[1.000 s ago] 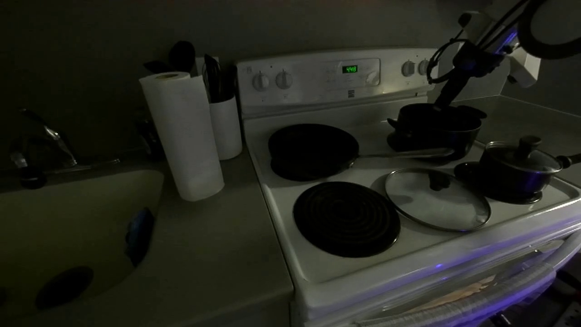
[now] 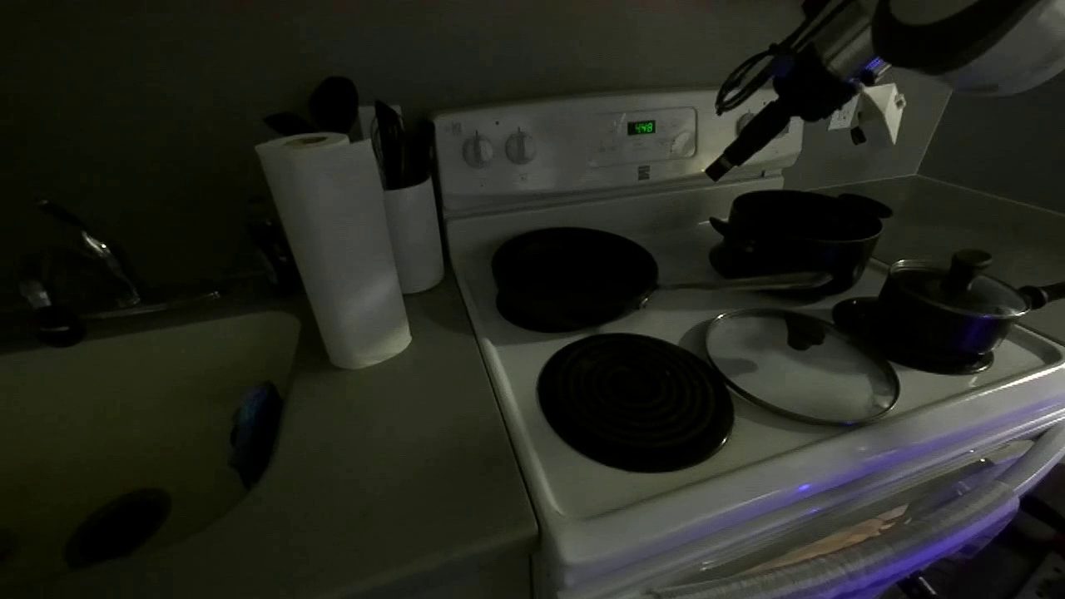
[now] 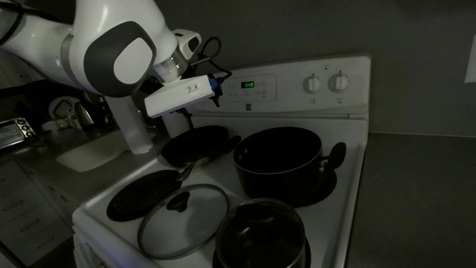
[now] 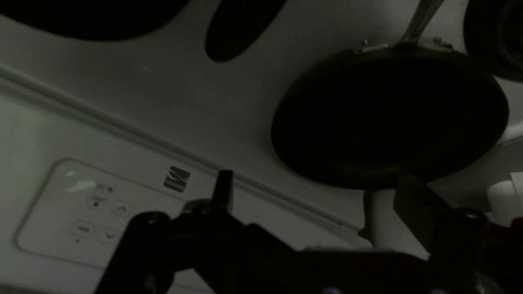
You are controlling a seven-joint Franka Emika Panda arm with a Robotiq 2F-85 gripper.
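Observation:
My gripper is open, with its two fingers spread wide and nothing between them in the wrist view. It hangs in the air above the back of the stove, near the control panel [image 2: 594, 150]. Below it and toward the sink side lies a dark frying pan [image 2: 574, 274] on the back left burner. A large black pot [image 3: 279, 165] without a lid stands on the back right burner. On the stovetop's front middle a glass lid [image 3: 189, 223] lies flat, its dark knob upward. A small lidded saucepan [image 2: 948, 299] sits on the front right burner.
Left of the stove stand a paper towel roll [image 2: 334, 249] and a white utensil holder [image 2: 414, 235], with a sink [image 2: 100, 409] beyond. Clear counter [image 3: 415, 196] lies right of the stove. The room is dim.
The gripper has moved left and up, from over the large pot to near the control panel. The cookware and the lid have not moved.

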